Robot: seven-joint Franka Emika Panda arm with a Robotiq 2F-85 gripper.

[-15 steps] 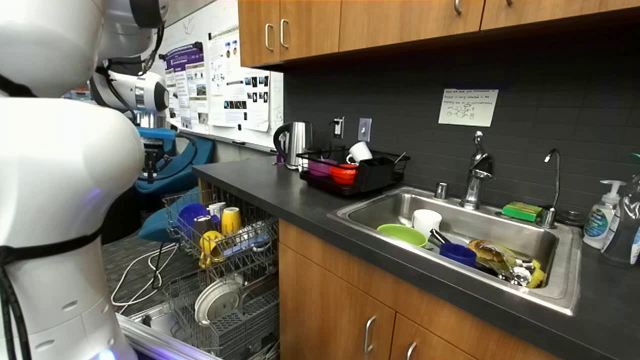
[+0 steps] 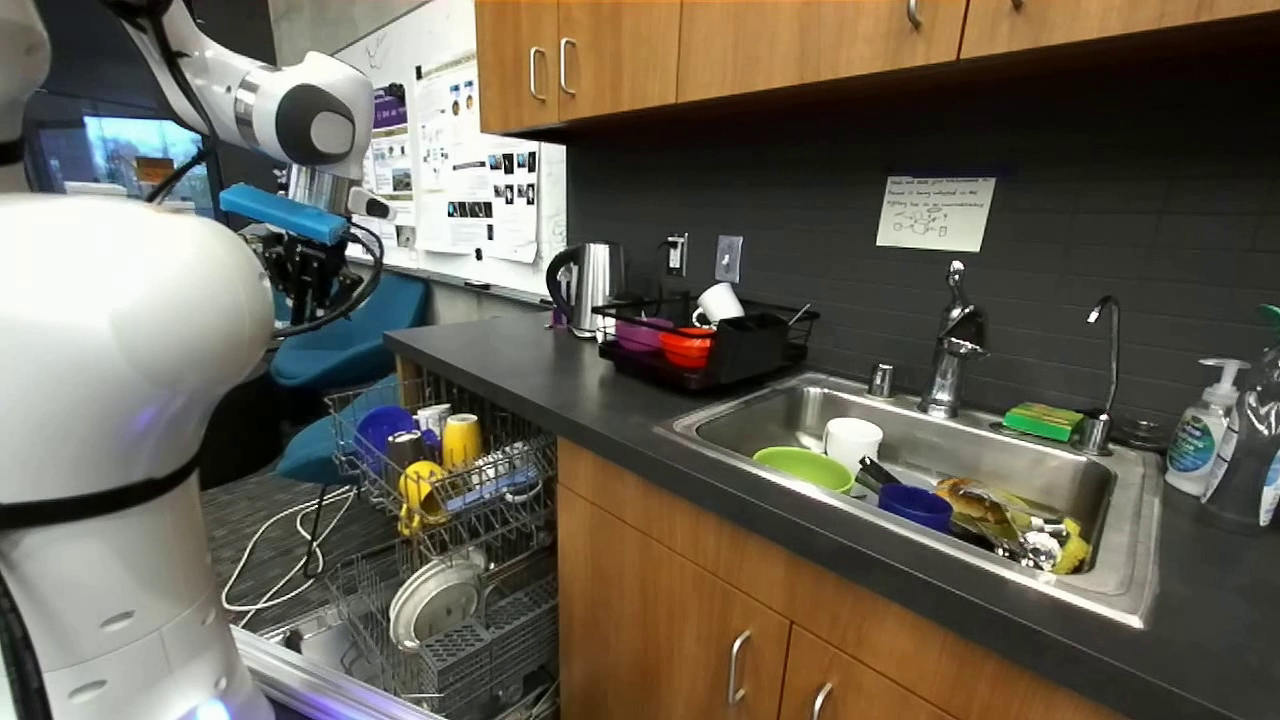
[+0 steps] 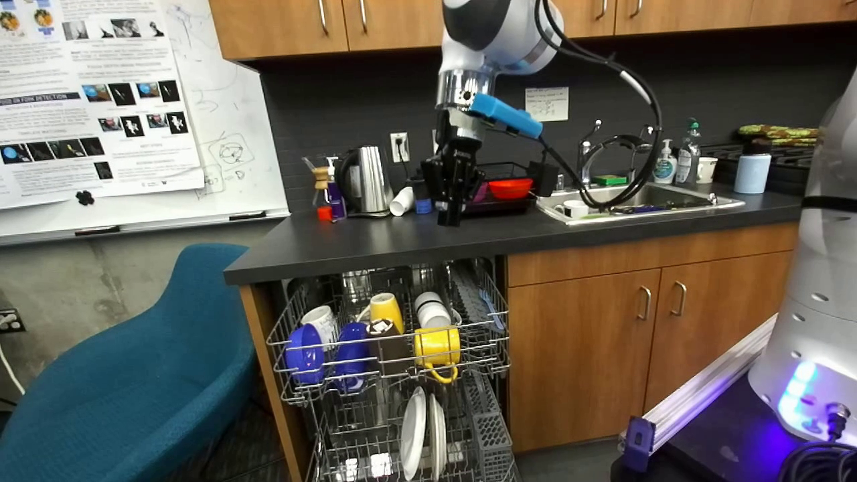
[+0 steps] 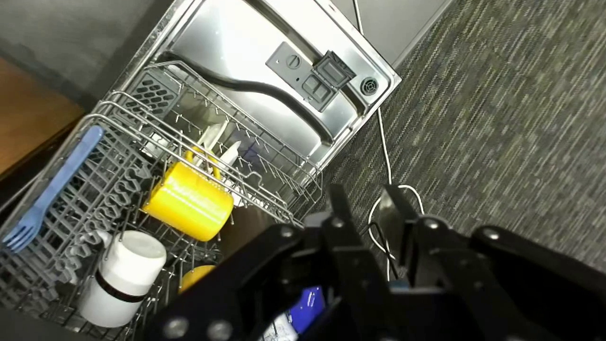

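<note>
My gripper hangs above the dishwasher and the floor beside it, a gap between its dark fingers and nothing held there. In exterior view 2 the gripper [image 3: 450, 213] is high above the upper rack [image 3: 398, 365], level with the counter items. A yellow mug [image 4: 190, 201] lies on its side in that rack. Near it are a white cup with a black band [image 4: 122, 278], a light blue fork-shaped utensil [image 4: 54, 184], blue bowls [image 3: 305, 353] and another yellow mug [image 3: 385, 310]. My gripper blocks part of the rack in the wrist view.
White plates [image 3: 414, 434] stand in the lower rack. The open dishwasher door [image 4: 238, 51] lies low. Above is the counter [image 2: 528, 360], with a kettle [image 2: 596, 288] and dish rack [image 2: 756, 348]. The sink [image 2: 768, 420] holds several dishes. A teal chair [image 3: 152, 345] stands beside the dishwasher.
In exterior view 1 my arm has swung, and the gripper with its blue bracket has risen slightly and tilted. The dishes in the racks and sink look unmoved.
</note>
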